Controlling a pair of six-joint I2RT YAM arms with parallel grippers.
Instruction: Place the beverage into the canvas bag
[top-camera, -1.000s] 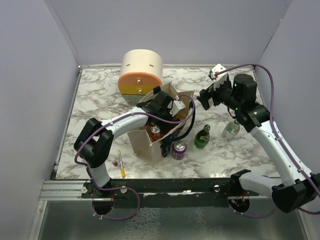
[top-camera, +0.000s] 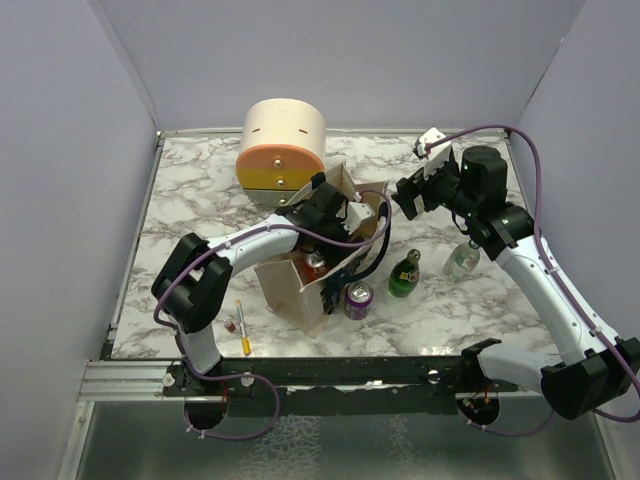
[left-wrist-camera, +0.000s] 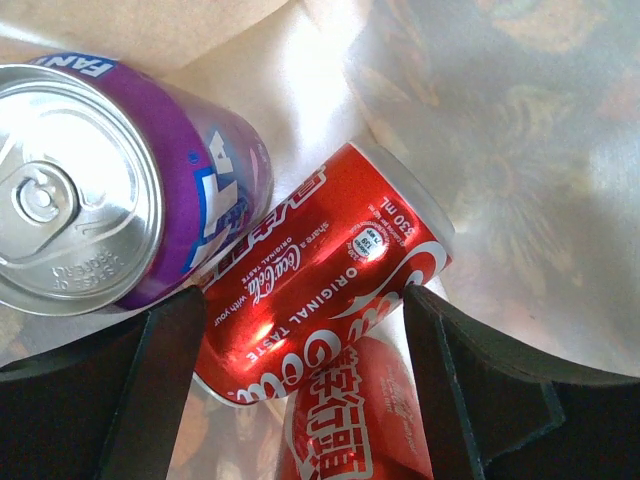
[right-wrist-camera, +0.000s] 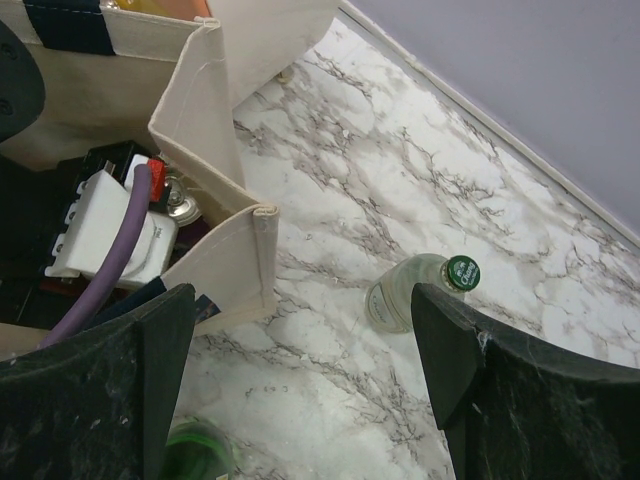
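The canvas bag (top-camera: 298, 300) holds my left gripper (top-camera: 335, 240), lowered into it. In the left wrist view, a Coca-Cola can (left-wrist-camera: 310, 280) lies between the part-open fingers, another red can (left-wrist-camera: 355, 420) below it and a purple Fanta can (left-wrist-camera: 120, 180) beside it. Whether the fingers grip cannot be told. My right gripper (top-camera: 410, 195) stands open and empty over the right side. On the table stand a purple can (top-camera: 359, 301), a green bottle (top-camera: 404, 273) and a clear bottle (top-camera: 462, 260).
A cream and orange box (top-camera: 281, 150) stands behind the bag. A yellow pen (top-camera: 243, 330) lies at front left. The table's left and front right are mostly clear.
The left arm has shifted slightly inside the bag. The right arm has moved very slightly over the last second. The bottles and cans on the table are unchanged.
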